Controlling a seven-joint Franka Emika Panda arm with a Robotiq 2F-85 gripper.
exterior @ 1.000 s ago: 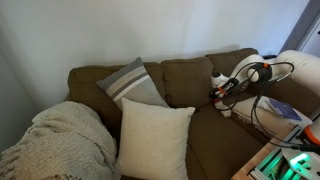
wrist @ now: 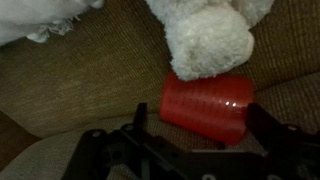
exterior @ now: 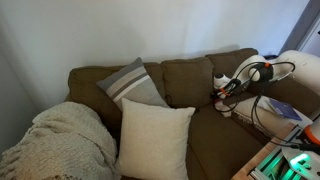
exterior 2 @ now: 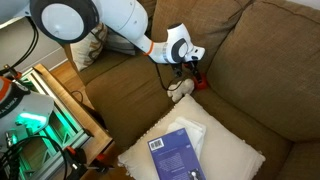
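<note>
A red, ribbed object [wrist: 208,106] lies on the brown couch near the seam of the cushions, and it also shows as a small red patch [exterior 2: 203,82] in exterior view 2. Against it rests a white plush toy [wrist: 208,40], seen beside it in the other view too [exterior 2: 181,90]. My gripper is open, its dark fingers standing on either side of the red object in the wrist view. Nothing shows gripped. Exterior view 1 has the gripper [exterior: 217,97] low over the couch seat, small and partly hidden.
The couch back [exterior 2: 236,45] rises close behind the gripper. A white pillow [exterior 2: 228,150] with a purple book [exterior 2: 176,155] lies nearby. Another cream pillow [exterior: 154,140] and a striped one [exterior: 132,84] stand farther off. Open seat [exterior: 212,145] lies between.
The arm's end has shifted slightly near the red object, and less red shows in exterior view 1 now. The pillows and blanket have not moved.
</note>
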